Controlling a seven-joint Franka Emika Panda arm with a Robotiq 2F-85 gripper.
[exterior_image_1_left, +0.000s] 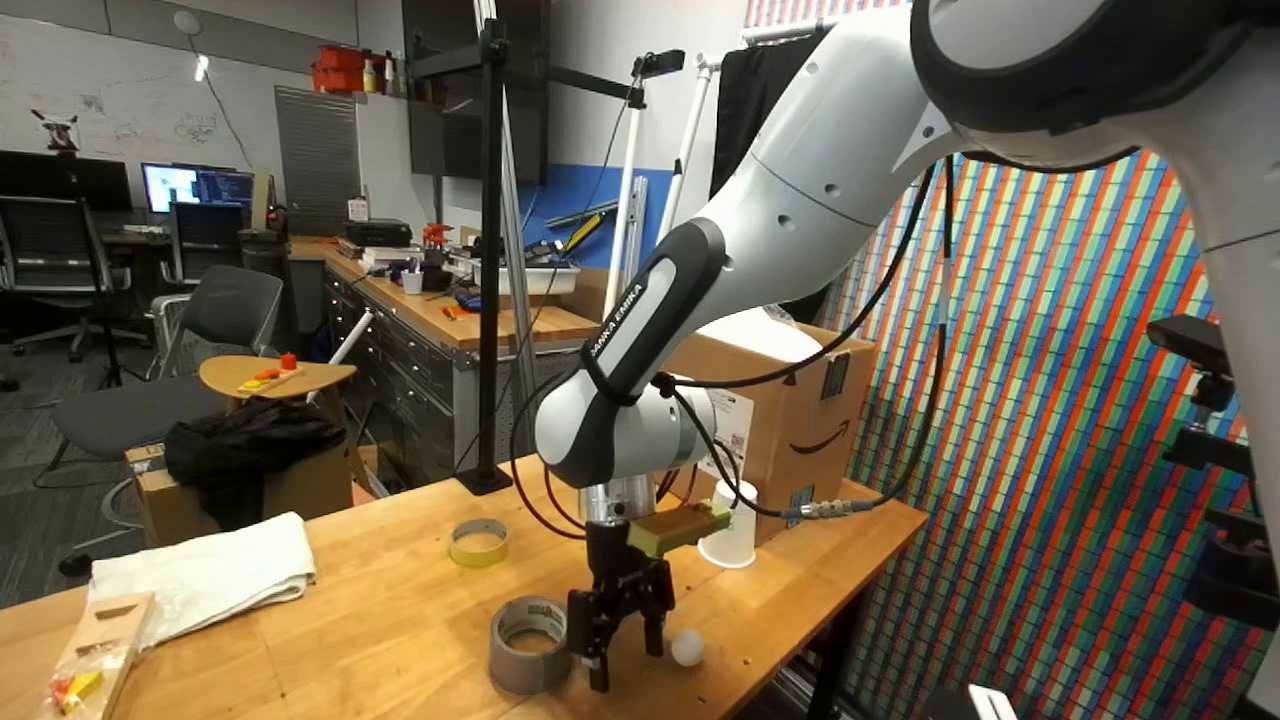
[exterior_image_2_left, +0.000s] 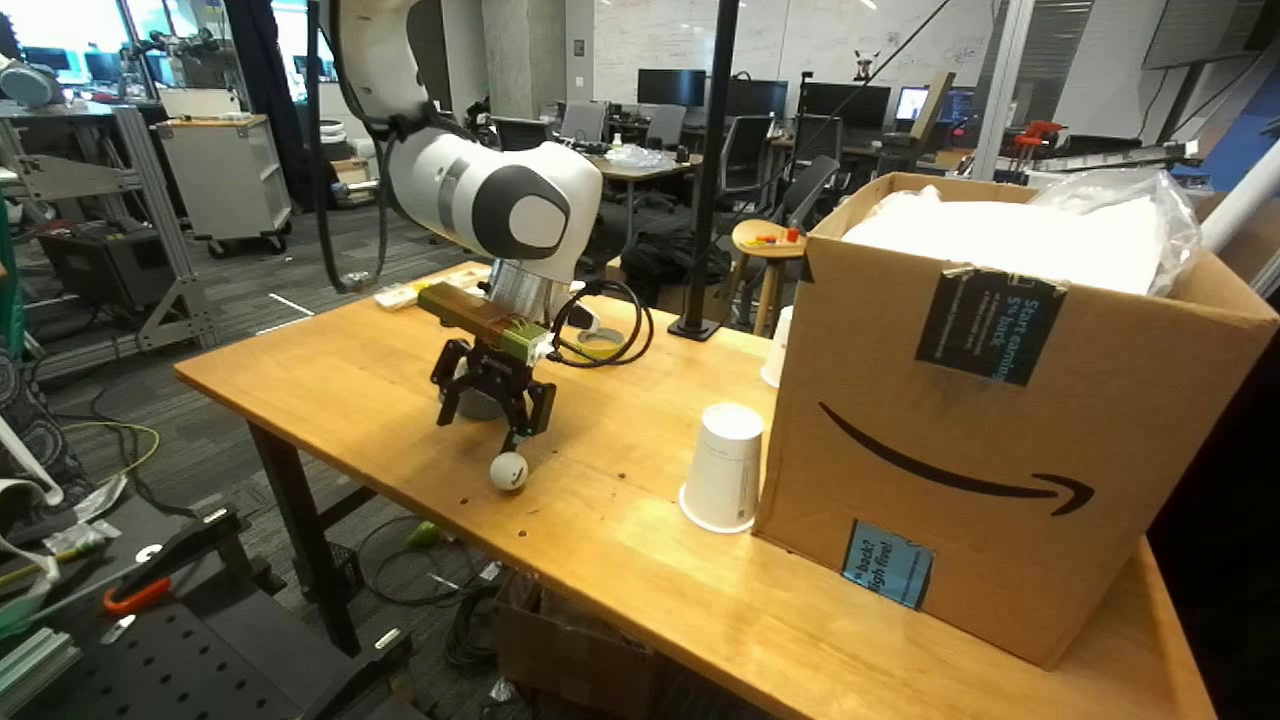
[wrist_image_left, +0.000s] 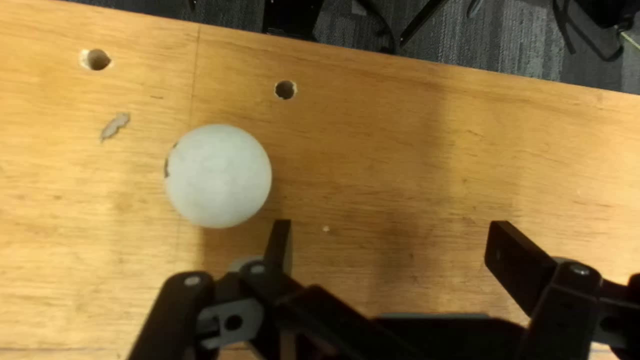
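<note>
A white ball (wrist_image_left: 219, 176) rests on the wooden table, outside my fingers and near one finger in the wrist view. In the second exterior view the ball (exterior_image_2_left: 509, 472) appears just below one fingertip; whether they touch cannot be made out. My gripper points down over the table, open, with only bare wood between its fingers. From the first exterior view, the gripper (exterior_image_1_left: 626, 666) stands low between the ball (exterior_image_1_left: 687, 648) on its right and a grey tape roll (exterior_image_1_left: 529, 646) on its left.
A yellow tape roll (exterior_image_1_left: 479, 544) lies farther back. White cups (exterior_image_2_left: 723, 468) stand by a big cardboard box (exterior_image_2_left: 960, 468). A white cloth (exterior_image_1_left: 210, 570) and a wooden piece (exterior_image_1_left: 102, 648) lie at the left. The table edge (wrist_image_left: 420, 60) runs close beyond the ball.
</note>
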